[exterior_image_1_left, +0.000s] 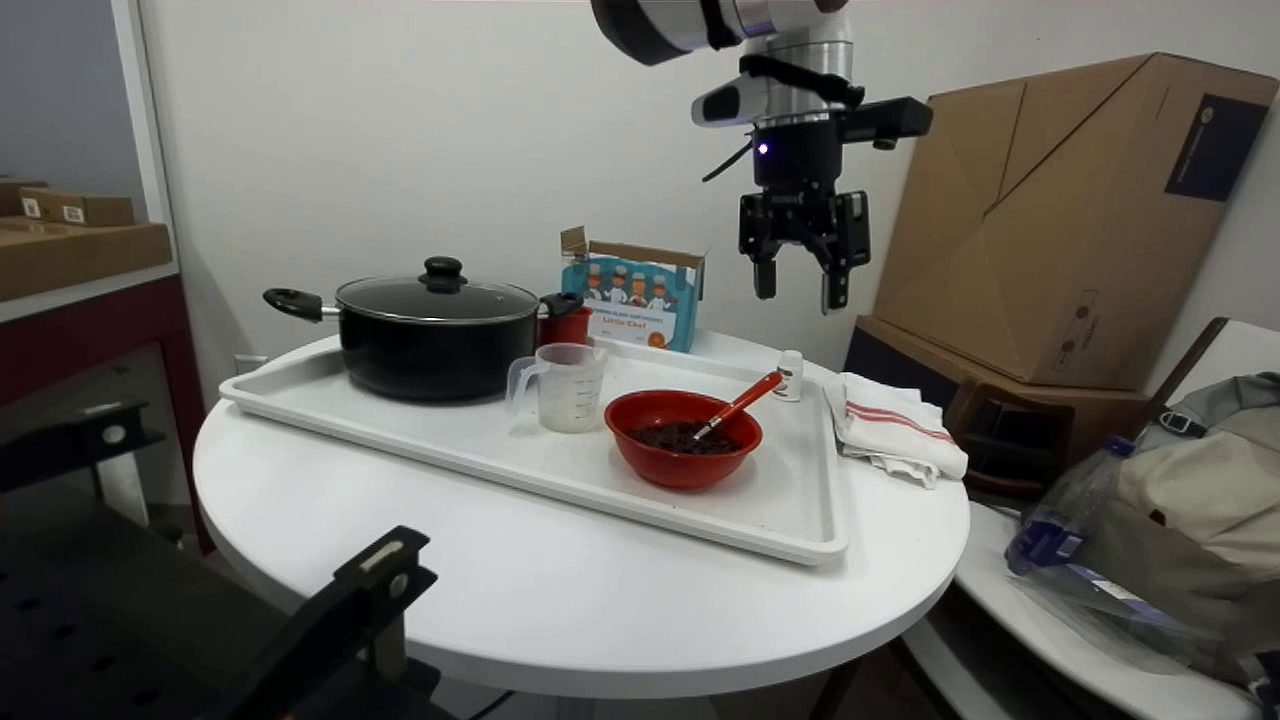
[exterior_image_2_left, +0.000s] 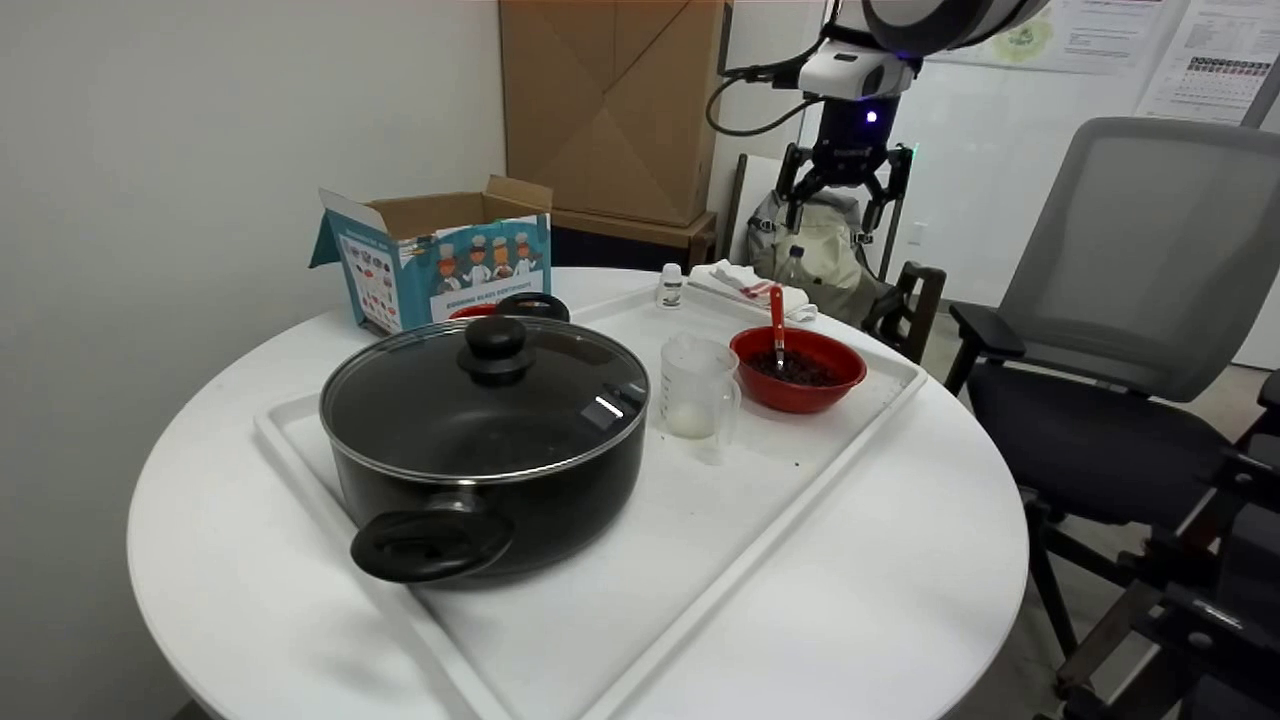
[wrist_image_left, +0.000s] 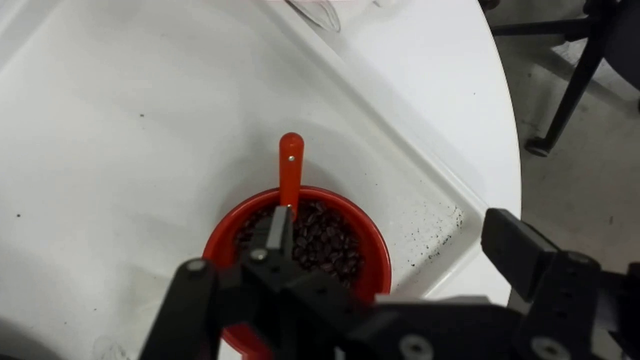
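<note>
My gripper (exterior_image_1_left: 800, 294) hangs open in the air above the right end of the tray, with nothing between its fingers. Below it, in exterior view 1, stands a red bowl (exterior_image_1_left: 684, 466) with dark beans (wrist_image_left: 324, 237) in it. A spoon with a red handle (exterior_image_1_left: 756, 394) leans in the bowl, its handle sticking up past the rim. From the wrist view, one of my fingers (wrist_image_left: 277, 231) overlaps the bowl and the lower end of the spoon handle (wrist_image_left: 291, 162); the gripper's body covers the bowl's lower part.
On the white tray (exterior_image_2_left: 768, 576) also stand a lidded black pot (exterior_image_1_left: 438, 360), a clear measuring cup (exterior_image_1_left: 569, 390) and a small white bottle (exterior_image_1_left: 788, 377). A folded towel (exterior_image_1_left: 894, 426) lies right of the tray, a blue box (exterior_image_1_left: 636, 300) behind it. The table's front (exterior_image_1_left: 576, 576) is bare.
</note>
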